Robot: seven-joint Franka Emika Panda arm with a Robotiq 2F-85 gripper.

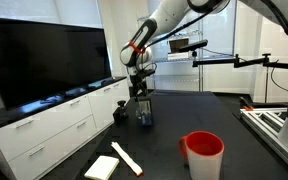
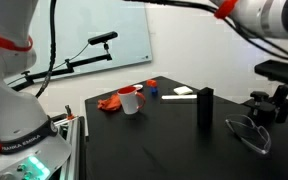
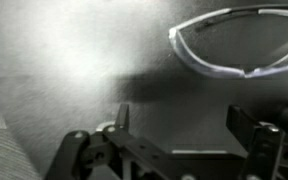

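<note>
My gripper is open above the dark table, its two black fingers apart at the bottom of the wrist view, with nothing between them. Beyond the fingertips, at the upper right of that view, lies a clear curved outline, perhaps a pair of glasses. In exterior view 2 this thin pale outline rests on the table at the right. There, the gripper shows close to the right edge, beside it.
A black upright box stands left of the clear object. Farther off are a red-and-white mug and an orange-red cloth. A white pad and a white stick lie near the table's front left. The middle is bare.
</note>
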